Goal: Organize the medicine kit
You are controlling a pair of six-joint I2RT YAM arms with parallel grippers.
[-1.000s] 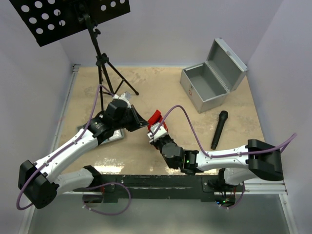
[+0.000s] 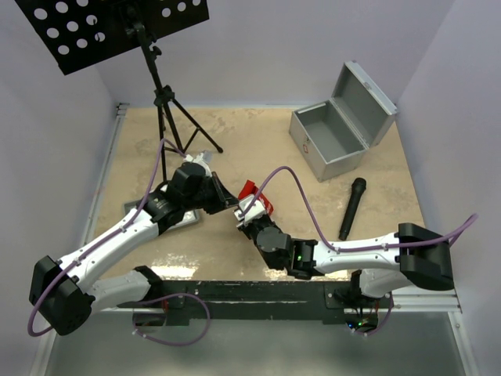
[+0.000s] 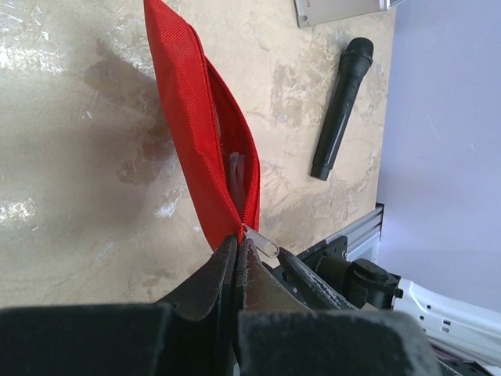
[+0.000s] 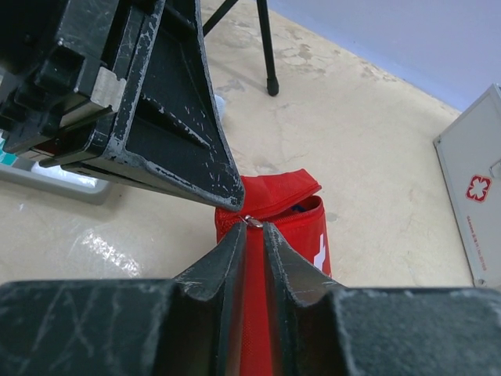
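Note:
The red zippered pouch [image 3: 192, 117] hangs above the table, partly open, with clear plastic [image 3: 236, 171] showing inside. At one end of its zipper, my left gripper is shut on the pouch's corner. A small metal zipper pull [image 3: 262, 242] sticks out beside those fingers. My right gripper faces it, a narrow gap with red fabric behind showing between its fingers. The pull lies right at their tips; whether it is pinched is unclear. The open grey medicine box [image 2: 329, 137] stands empty at the back right.
A black microphone [image 2: 353, 208] lies on the right of the table. A grey tray [image 2: 190, 218] is partly hidden behind the left arm. The black stand's legs [image 2: 205, 137] occupy the back left. Between stand and box, the table is clear.
In the top view, the red pouch's visible top has shifted slightly right and lower and looks more spread. Both arms have moved very little and stay close together.

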